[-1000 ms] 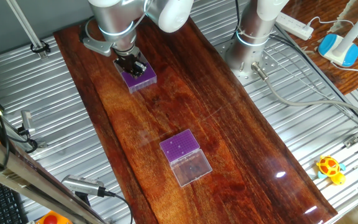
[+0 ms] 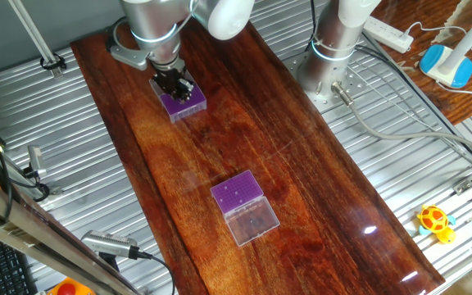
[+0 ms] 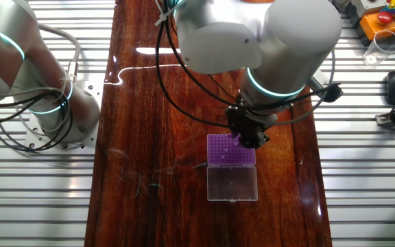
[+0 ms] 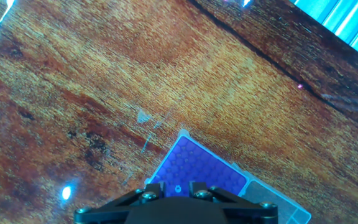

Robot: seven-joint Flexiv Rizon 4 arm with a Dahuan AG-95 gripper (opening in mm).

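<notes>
My gripper (image 2: 183, 92) points down over a purple tube rack (image 2: 188, 106) at the far end of the wooden table. In exterior view 2 the gripper (image 3: 249, 139) covers one corner of this rack (image 3: 226, 152), whose clear lid (image 3: 232, 184) lies folded open. From the wrist, the two fingertips of the gripper stand apart at the bottom edge. A small pale ring (image 4: 178, 188) shows between them against the purple rack (image 4: 204, 165), with gaps on both sides. The tips' height above the rack is hard to judge.
A second purple rack (image 2: 238, 192), dotted with several small pale spots, lies mid-table with its clear lid (image 2: 252, 221) open. Bare wood (image 2: 285, 147) separates the racks. My arm's base (image 2: 326, 61) stands beside the table; a toy turtle (image 2: 437, 220) sits off to the right.
Over the last second my arm and gripper have shifted very slightly to the right above the far rack. Both racks look unmoved.
</notes>
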